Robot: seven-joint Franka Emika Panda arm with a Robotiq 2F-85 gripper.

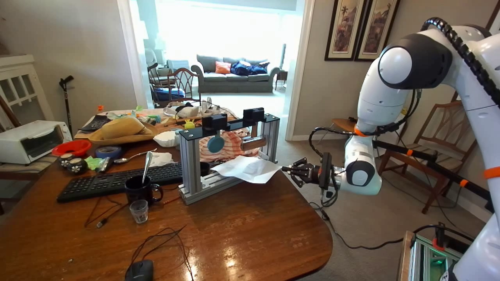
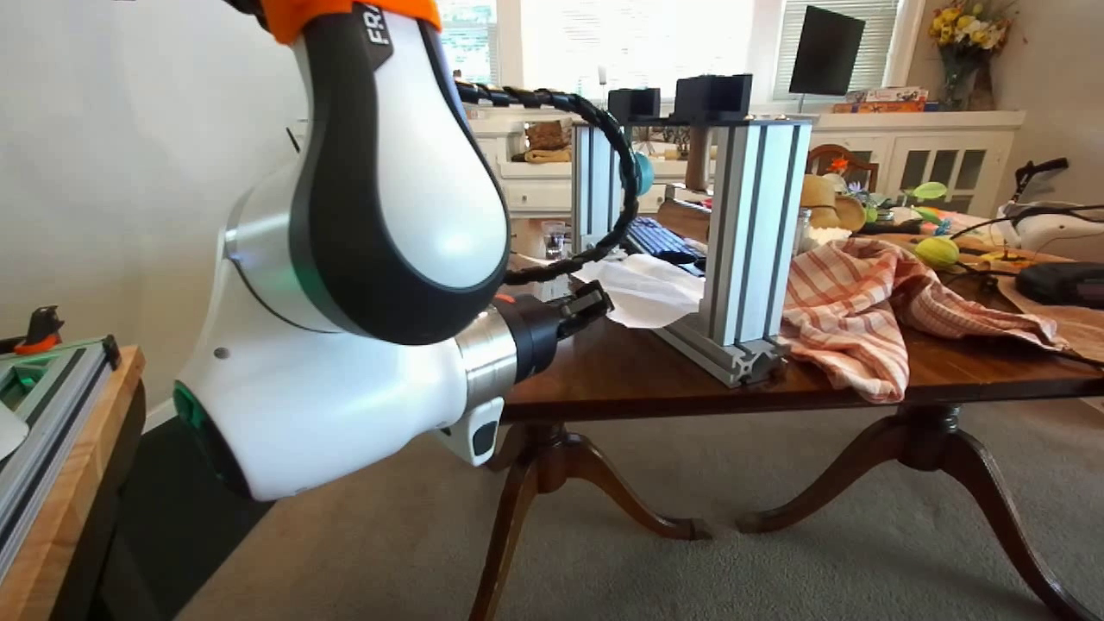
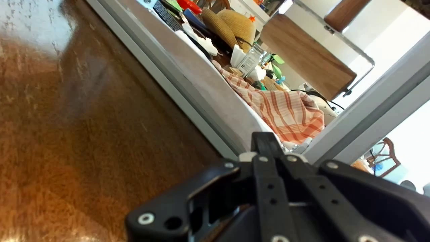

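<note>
A white sheet of paper slants across the lower rail of the metal frame, its right corner at my fingertips. My gripper is shut on that corner, reaching in from the table's right edge. In exterior view 2 the sheet spreads beyond the gripper, near the frame's upright. Seen almost edge-on in the wrist view, the paper runs up to the closed fingers. The exact grip is partly hidden by the fingers.
Hanging from the frame's top bar are a blue disc and a wooden block. A striped cloth lies behind it. Left of it stand a black mug, a small glass and a keyboard. The front table area has a black computer mouse and its cable on it.
</note>
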